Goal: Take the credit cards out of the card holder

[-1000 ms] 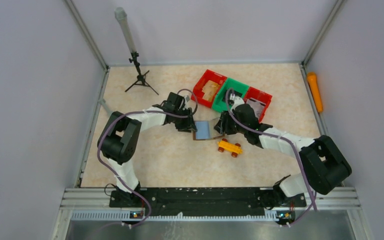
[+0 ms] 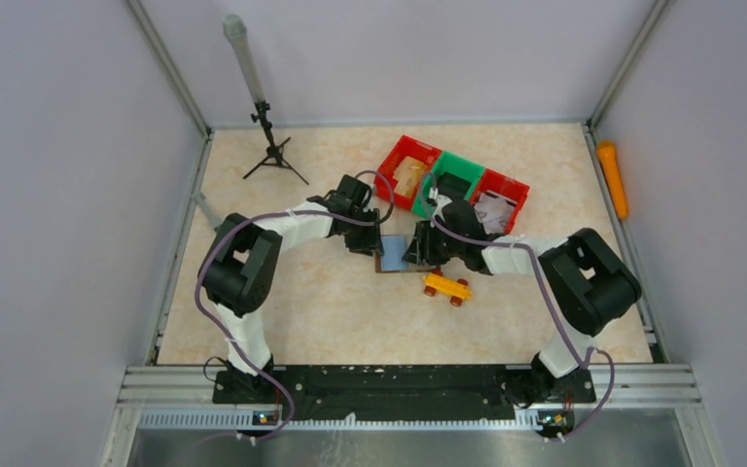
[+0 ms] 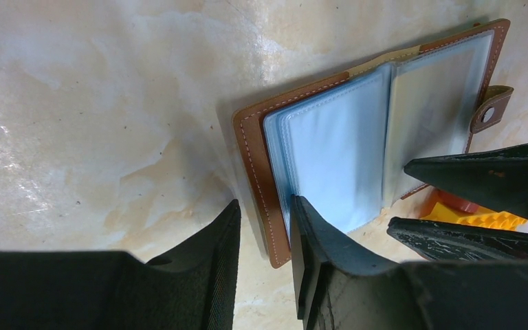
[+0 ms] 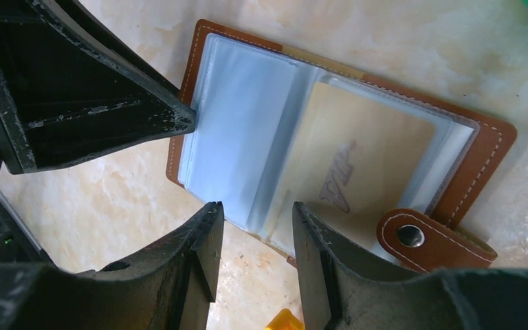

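The card holder [image 2: 396,255] lies spread open on the table, with a brown leather border. In the left wrist view its left half shows a blue sleeve [image 3: 337,151]; in the right wrist view a beige card [image 4: 357,158] shows through the clear sleeve on its right half. My left gripper is part open at the holder's left edge, one finger over the blue sleeve and one beyond the border. Over the holder's middle hangs my right gripper, part open, with no card visible between its fingers. Whether any fingertip touches the sleeves I cannot tell.
Behind the holder stand a red bin [image 2: 386,165], a green bin [image 2: 470,167] and another red bin [image 2: 520,188] with things inside. A yellow toy car [image 2: 447,286] sits just in front of the holder. The front left of the table is free.
Both grippers have moved closer together over the holder: the left one slightly to the right, the right one to the left. The right elbow has swung inward. The holder stays in place.
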